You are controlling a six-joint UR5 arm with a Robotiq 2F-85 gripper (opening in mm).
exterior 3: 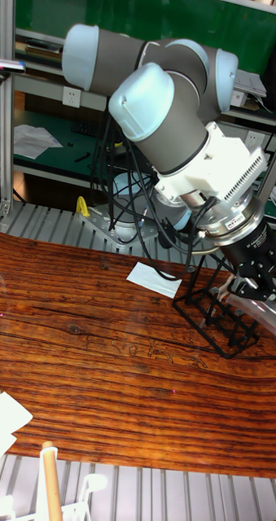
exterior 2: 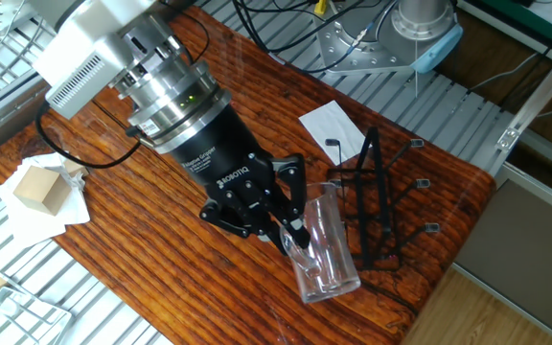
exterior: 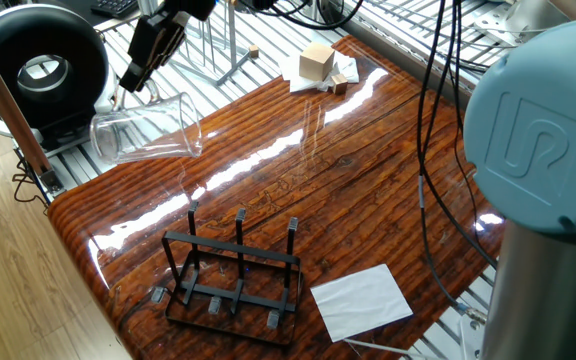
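A clear glass [exterior: 148, 130] hangs in the air on its side above the far left end of the table, and my gripper [exterior 2: 296, 240] is shut on it. The glass [exterior 2: 332, 257] looks clear of the tabletop, though its exact height cannot be told. Where the fingers meet the glass is hard to make out; only part of the gripper shows in exterior view 1. On the tabletop stands a black wire rack [exterior: 233, 285] with several upright prongs. From exterior view 2 the glass appears beside the rack [exterior 2: 377, 206], partly overlapping it in the picture.
A white sheet [exterior: 361, 302] lies flat beside the rack. At another table edge a wooden block [exterior: 316, 62] and a smaller block [exterior: 339, 84] rest on white paper. Dark cables hang near the arm. The middle of the wooden table [exterior: 298, 180] is clear.
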